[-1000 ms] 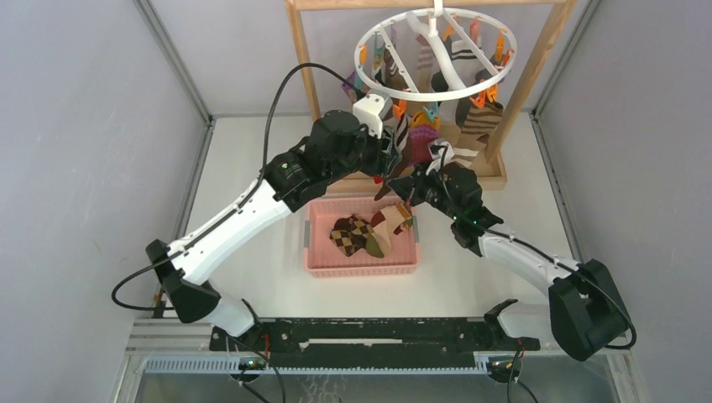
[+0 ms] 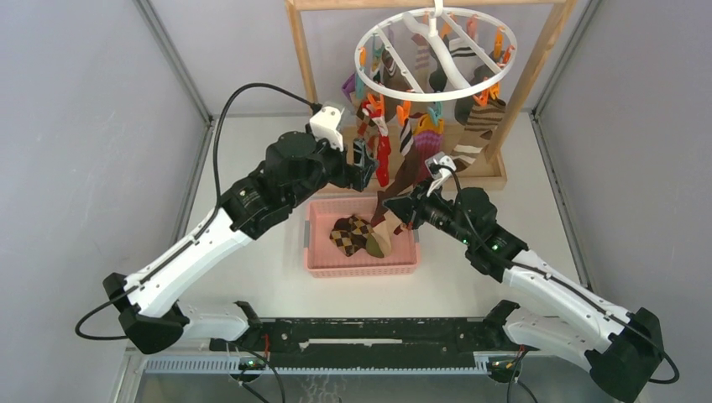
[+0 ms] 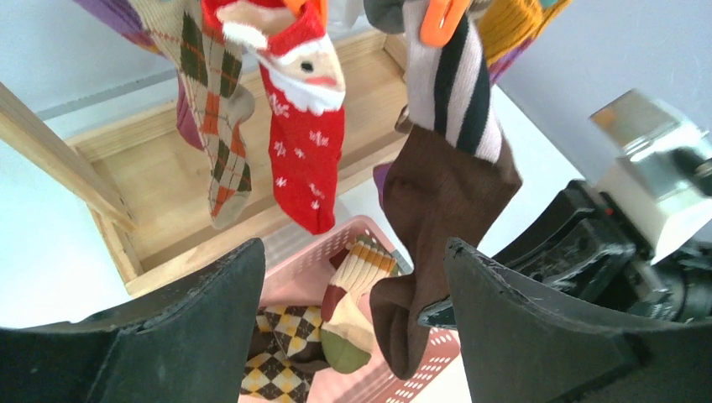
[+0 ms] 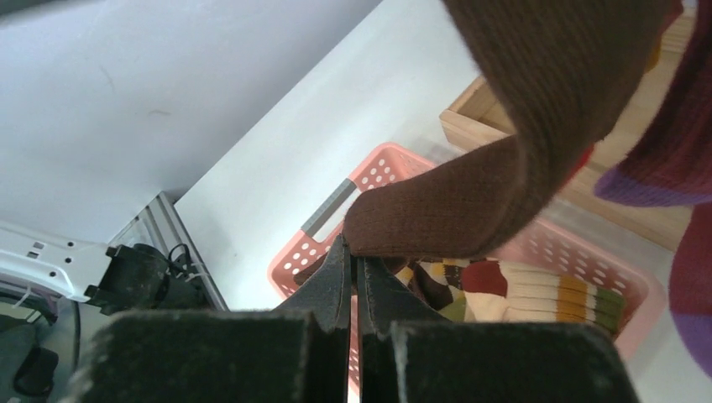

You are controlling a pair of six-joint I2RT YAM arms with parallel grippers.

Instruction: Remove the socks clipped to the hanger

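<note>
Socks hang on orange and teal clips from the white hanger ring [image 2: 363,63], among them a red Santa sock [image 3: 306,168] and a long brown sock [image 3: 445,201] with a striped upper part. My left gripper is open, nothing between its fingers, left of these socks in the top view. My right gripper is shut at the brown sock's lower end, which appears caught at the fingertips. Checkered and striped socks [image 2: 351,237] lie in the pink basket [image 2: 361,272].
A wooden frame [image 2: 298,34] with a base carries the hanger behind both arms. Grey walls stand on both sides. The white tabletop [image 2: 243,159] is clear left and right of the basket.
The left arm has drawn back leftward, uncovering the red sock in the top view. The right arm has moved slightly toward the front and left, with the brown sock's end trailing toward the basket.
</note>
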